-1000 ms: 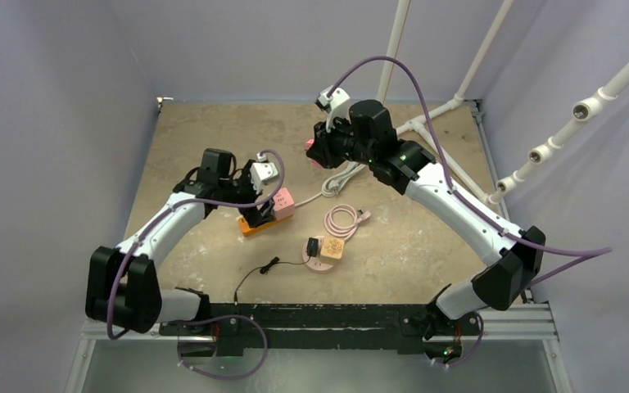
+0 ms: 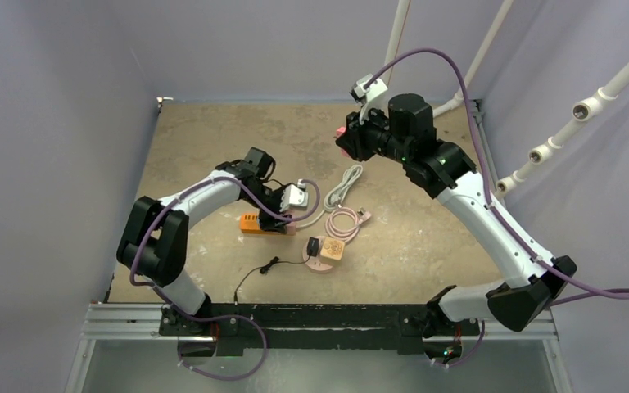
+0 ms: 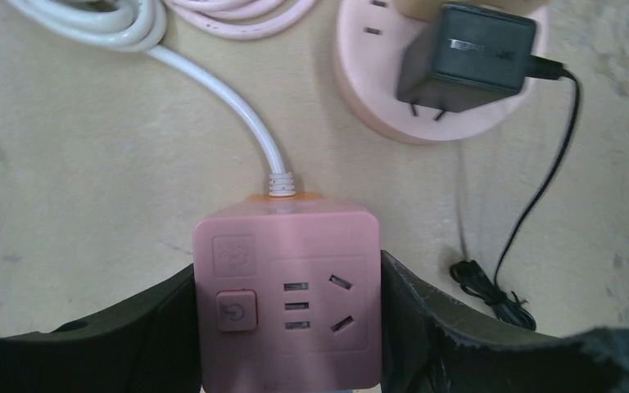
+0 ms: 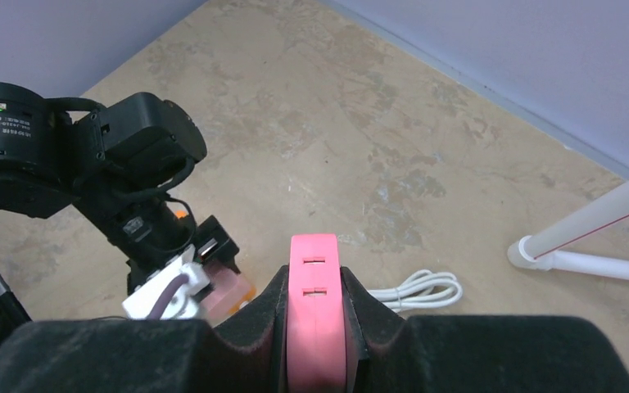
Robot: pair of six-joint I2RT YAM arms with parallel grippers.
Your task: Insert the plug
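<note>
My left gripper is shut on a pink socket block (image 3: 287, 246) with a white cable leaving its top, over the orange strip (image 2: 255, 224). My right gripper holds a slim pink piece (image 4: 316, 352) with two slots visible on it, raised at the back right of the table; whether it is a plug or socket I cannot tell.
A round pink base (image 3: 360, 65) carries a black adapter (image 3: 459, 61) and a tan block (image 2: 332, 250). Coiled white (image 2: 346, 184) and pink (image 2: 337, 226) cables lie mid-table. White pipes stand at the back right; bare table surrounds these.
My left gripper has moved right onto the pink block and now grips it. My right gripper has moved right and toward the back with its pink piece.
</note>
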